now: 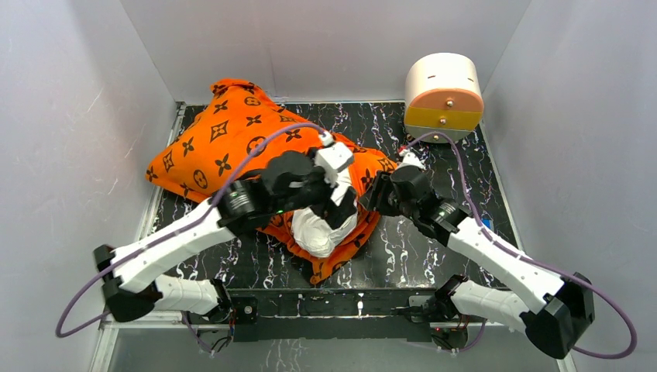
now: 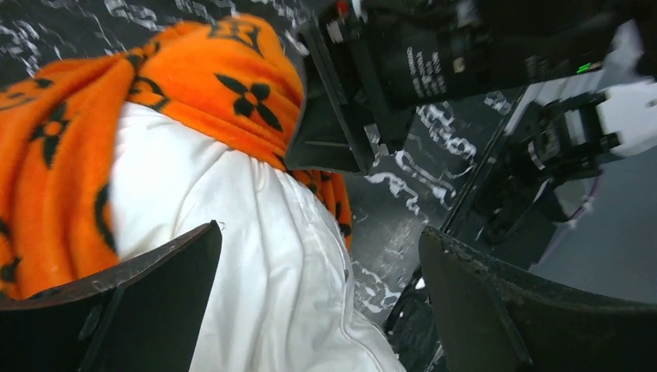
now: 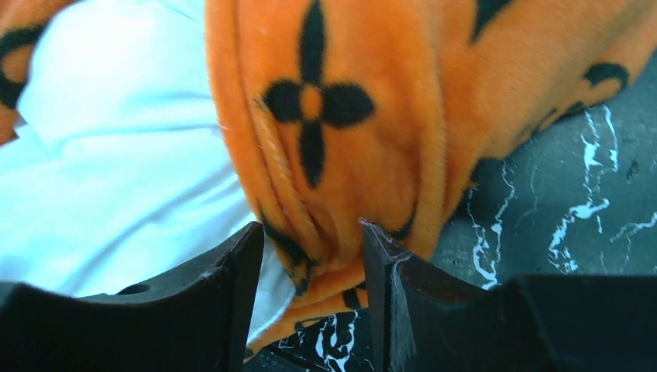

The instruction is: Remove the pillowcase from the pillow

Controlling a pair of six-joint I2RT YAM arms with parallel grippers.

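The orange pillowcase [image 1: 217, 151] with black monogram print lies across the back left of the dark table, its right end bunched and folded back around the white pillow [image 1: 318, 231]. My left gripper hangs over that white part, open, with white fabric below and between its fingers in the left wrist view. My right gripper stands at the pillow's right side, part open, above folded orange cloth beside the white fabric; whether it touches the cloth is unclear.
A rounded drawer box [image 1: 443, 97] stands at the back right. Grey walls bound the table on three sides. Bare marble-patterned table [image 1: 411, 263] shows at the front right. A small blue object sits at the right edge.
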